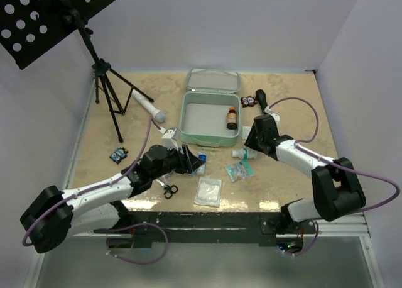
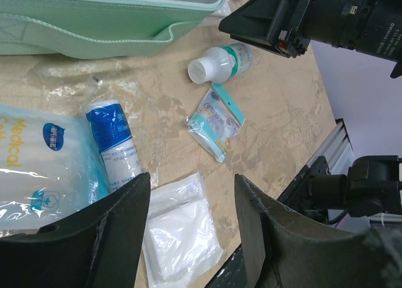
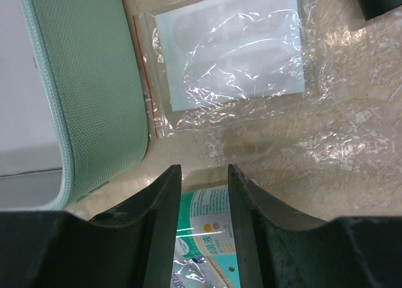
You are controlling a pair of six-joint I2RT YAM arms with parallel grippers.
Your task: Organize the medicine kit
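Observation:
The green medicine kit (image 1: 210, 140) stands with its lid folded back, a brown bottle (image 1: 232, 118) lying inside at its right. My right gripper is open above the table beside the kit, the white bottle with a green label (image 3: 210, 222) showing beyond its fingers, not gripped. That same white bottle (image 2: 220, 63) lies on its side in the left wrist view. My left gripper hangs open over the table, nothing between its fingers. Left of it are a blue-and-white tube (image 2: 116, 143) and a medical packet (image 2: 47, 168).
A small blue-edged bag (image 2: 215, 123) and a clear bag of white pads (image 2: 179, 231) lie in front of the kit. A clear bag (image 3: 232, 55) rests at the kit's right side. Scissors (image 1: 169, 190) lie near the front edge. A tripod (image 1: 103, 68) stands at the back left.

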